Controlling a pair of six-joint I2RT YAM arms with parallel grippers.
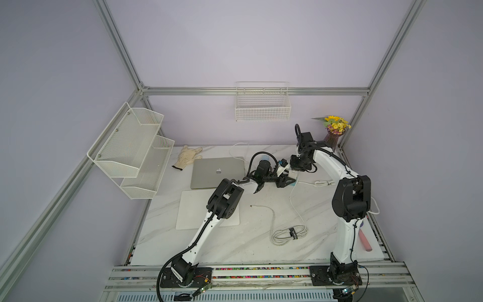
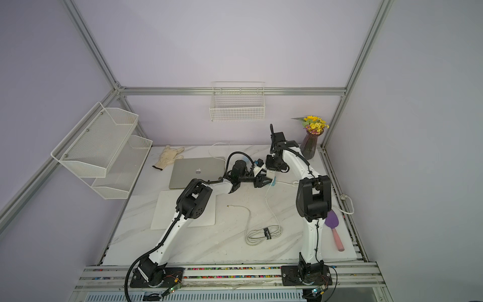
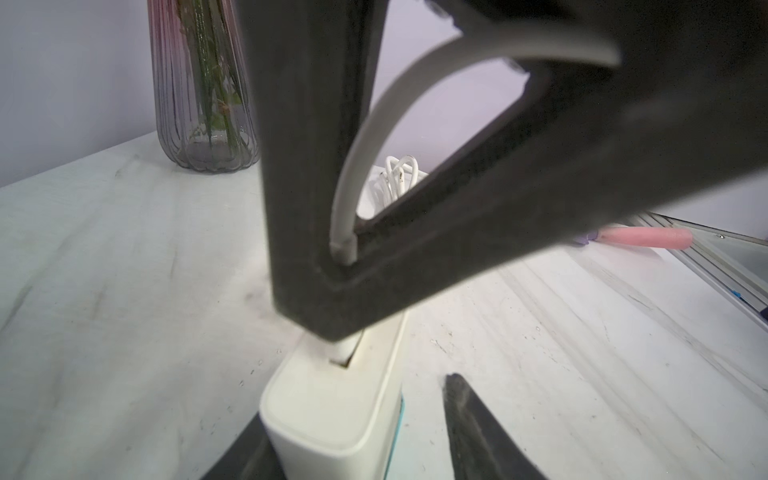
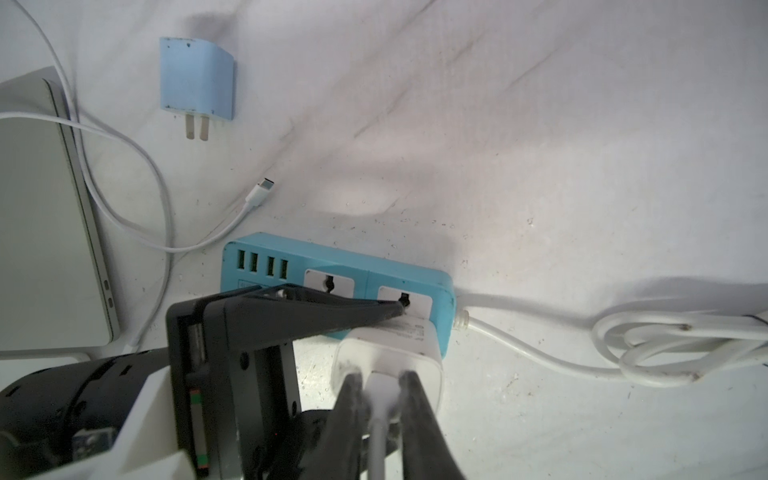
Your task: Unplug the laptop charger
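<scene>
The white laptop charger (image 4: 392, 356) stands at the blue power strip (image 4: 400, 272), its cable plug (image 4: 382, 392) in its end. My left gripper reaches around the charger; its fingers (image 3: 480, 432) stand apart, with a clear gap between one of them and the charger. Above the cable end, my right gripper has its fingers (image 4: 422, 424) close on both sides of the plug. Whether they press on it is too blurred to tell. In the left wrist view the dark right gripper covers much of the scene.
A light blue adapter (image 4: 196, 80) and a USB-C cable end (image 4: 260, 192) lie near the strip. Two laptops (image 1: 217, 172) are on the left, a flower vase (image 1: 333, 138) at the back right. A coiled cable (image 1: 288, 234) lies in front; the marble around it is clear.
</scene>
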